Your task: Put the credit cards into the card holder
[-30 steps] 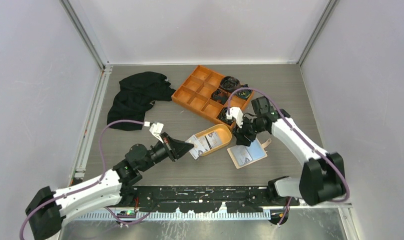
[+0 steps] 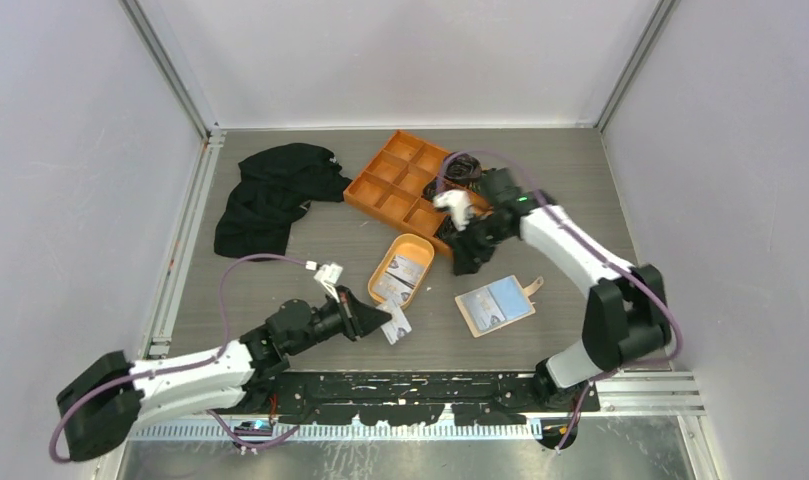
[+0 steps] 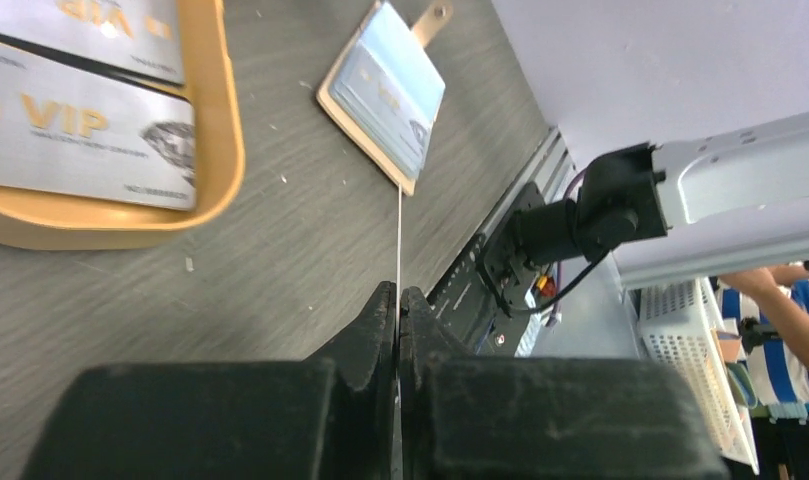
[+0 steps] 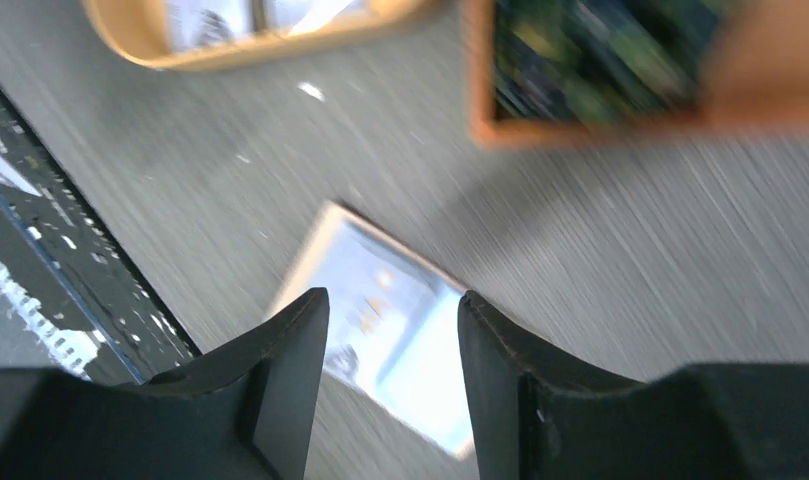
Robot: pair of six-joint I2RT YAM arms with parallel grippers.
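My left gripper [image 2: 378, 312] is shut on a white credit card [image 2: 395, 326], seen edge-on between its fingertips in the left wrist view. Just behind it, a yellow tray [image 2: 423, 243] holds VIP cards [image 3: 90, 130]. The open card holder [image 2: 495, 304], with cards on it and a strap, lies to the right. My right gripper [image 2: 464, 262] is above the table between the tray and holder, blurred in the top view; in the right wrist view its fingers stand apart with nothing seen between them but the holder beneath.
An orange compartment box [image 2: 390, 175] with dark coiled items stands at the back. A black cloth [image 2: 270, 200] lies at the back left. The table is clear at the front and far right.
My left gripper has shifted right and forward with the card. The tray has turned to stand more upright in the top view. My right gripper moved slightly up and left.
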